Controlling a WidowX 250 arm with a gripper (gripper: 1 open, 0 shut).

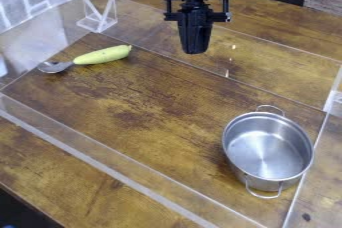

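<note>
My black gripper (197, 34) hangs over the back middle of the wooden table, above the surface and apart from the other objects; whether its fingers are open is unclear. A pale yellow-green elongated object (100, 55), like a corn cob or vegetable, lies at the left beside a metal spoon (55, 66). A steel pot (266, 150) with two handles sits at the front right.
Clear low walls border the work area on several sides, with a white bracket (98, 14) at the back left. The middle and front left of the wooden table (134, 132) are bare.
</note>
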